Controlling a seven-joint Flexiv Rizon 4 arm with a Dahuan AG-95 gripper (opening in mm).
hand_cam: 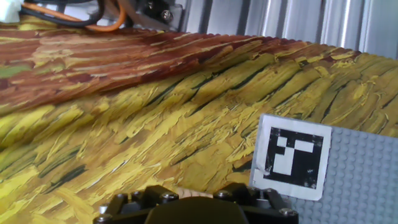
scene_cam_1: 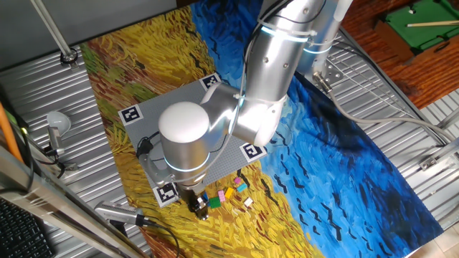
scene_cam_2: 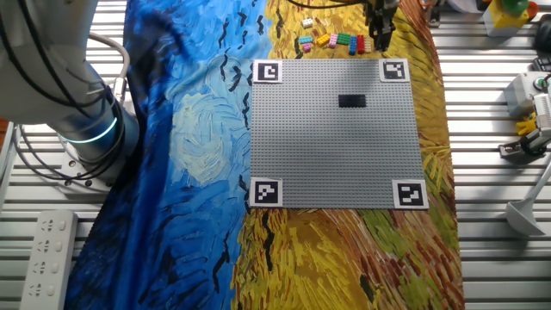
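Observation:
My gripper (scene_cam_2: 381, 33) is low over the mat, at the tan end of a row of small bricks. Its two dark fingers show apart at the bottom of the wrist view, so it looks open. A tan patch (hand_cam: 194, 192) shows in the gap, perhaps the tan brick, mostly hidden by the gripper. In the second exterior view the tan brick (scene_cam_2: 368, 43) is just beside the fingers, with a red brick (scene_cam_2: 361, 43), a blue brick (scene_cam_2: 352, 47) and a green brick (scene_cam_2: 343, 39) along the row. A black piece (scene_cam_2: 352, 101) sits on the grey baseplate (scene_cam_2: 327, 164).
Further along lie a pink brick (scene_cam_2: 333, 40), a yellow brick (scene_cam_2: 323, 40), a cyan brick (scene_cam_2: 306, 40) and a white brick (scene_cam_2: 306, 23). Marker tags sit at the baseplate's corners. A silver cylindrical device (scene_cam_1: 118, 213) with a cable stands near the mat's edge.

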